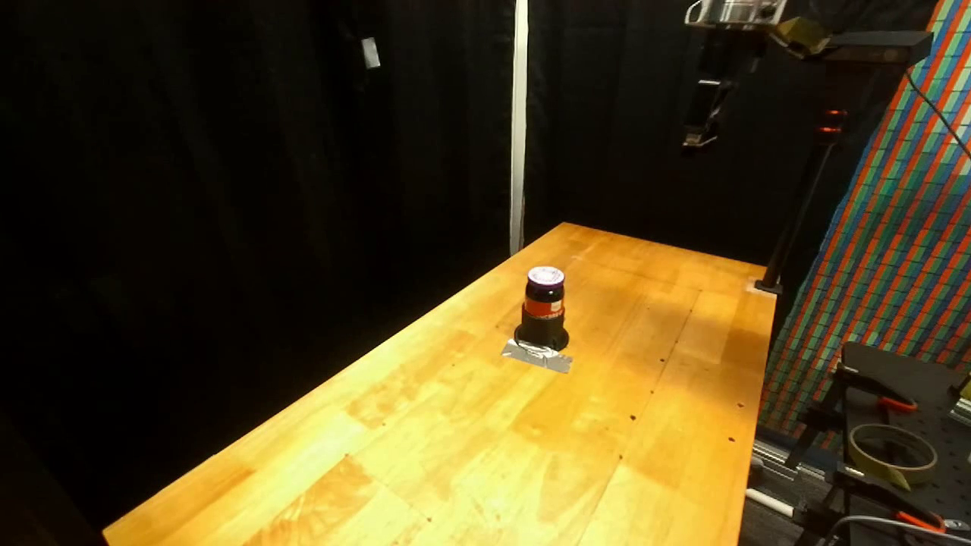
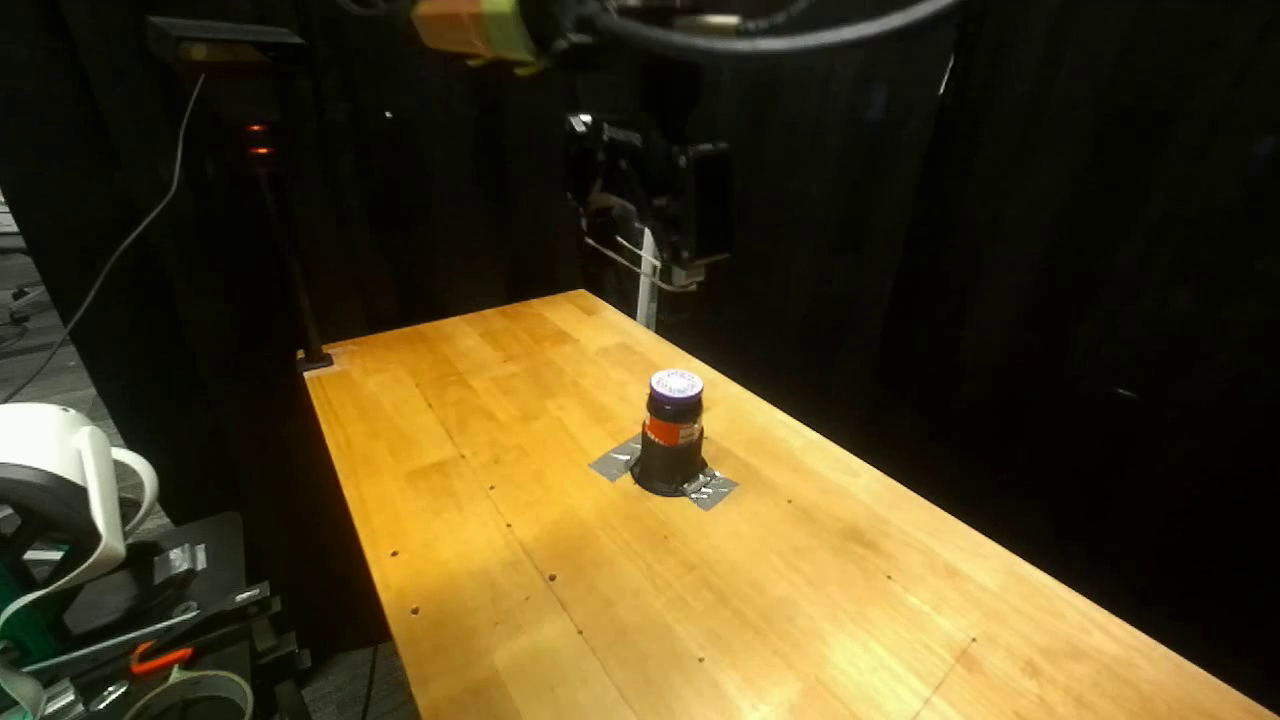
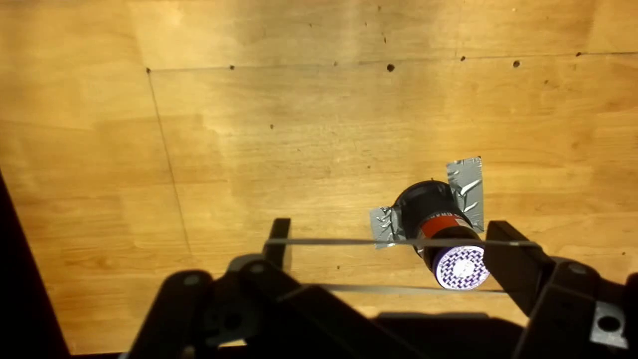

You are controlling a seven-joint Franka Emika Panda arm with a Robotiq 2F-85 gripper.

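Note:
A dark jar with a white-and-purple patterned lid and a red label stands upright in a black holder, which silver tape fixes to the wooden table. My gripper is open, its black fingers spread wide, and two thin bands stretch across the gap. From the wrist camera, the jar's lid appears between the fingers, close to the right one and partly covered by it. The exterior views show the gripper high above the table, clear of the jar and holding nothing.
The wooden table is otherwise nearly bare, with open room all round the holder. A thin dark stand rises at its far right corner. Beside the table is a black bench with clamps and a tape roll. Black curtains hang behind.

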